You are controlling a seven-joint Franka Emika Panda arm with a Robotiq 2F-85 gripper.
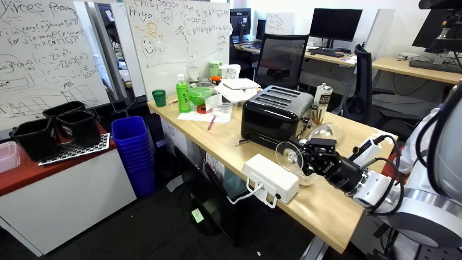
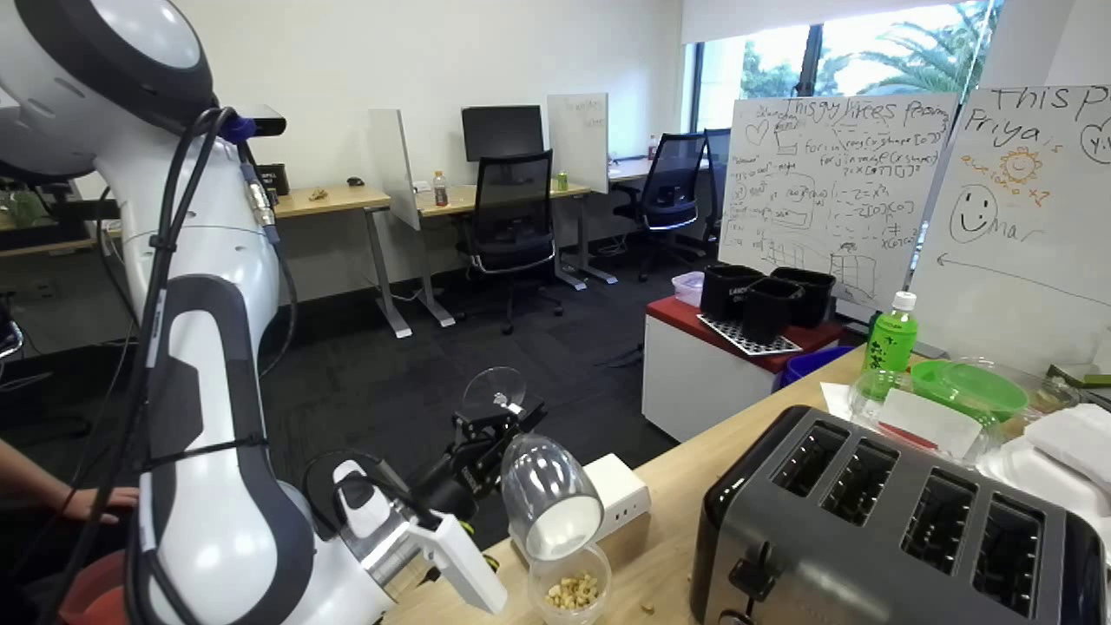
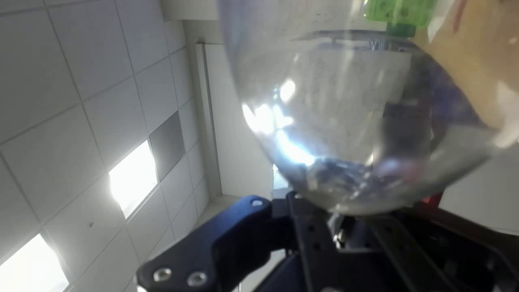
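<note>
A clear stemmed glass is tipped on its side in the air, my gripper (image 1: 305,156) shut on its stem. In exterior view 1 its round foot (image 1: 287,151) points toward the white power strip and its bowl (image 1: 332,131) lies beyond the gripper. The mouth of the bowl (image 2: 548,488) slopes down in exterior view 2, above a clear plastic cup (image 2: 537,582) with tan pieces (image 2: 573,592) inside. Most of the wrist view's upper right is filled by the glass bowl (image 3: 335,97), with the gripper's black fingers below it. I cannot tell whether the bowl holds anything.
Close by are a black toaster (image 1: 270,117) and a white power strip box (image 1: 273,175) at the table edge. A green bottle (image 1: 183,95), a green bowl (image 1: 200,94) and white containers crowd the table's far end. The table's near corner (image 1: 335,216) is clear.
</note>
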